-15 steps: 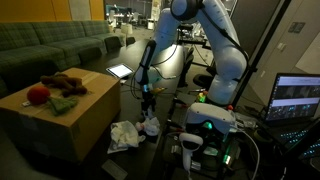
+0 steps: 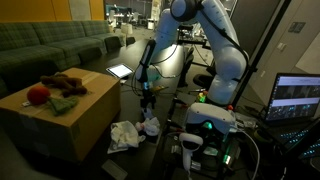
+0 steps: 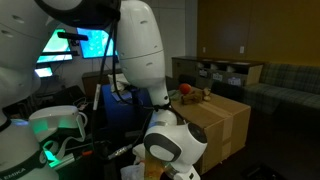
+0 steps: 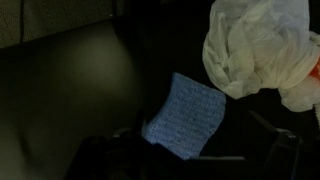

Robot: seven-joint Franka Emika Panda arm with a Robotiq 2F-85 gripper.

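Observation:
A blue textured cloth or sponge [image 4: 188, 115] lies on a dark surface in the wrist view. The gripper is open over it, with dark fingers to either side at the lower edge. How high the fingers are above the cloth cannot be told. Exterior view 1 shows the gripper [image 2: 149, 103] low and pointing down near the white bags. The cloth cannot be made out there. In exterior view 2 the near white arm part [image 3: 175, 146] hides much of the work area.
A crumpled white plastic bag [image 4: 258, 45] lies to the upper right of the cloth, a bit of orange at its edge. Another white bag [image 2: 124, 136] lies on the left. A large cardboard box [image 2: 75, 125] with plush toys on top stands beside the work area.

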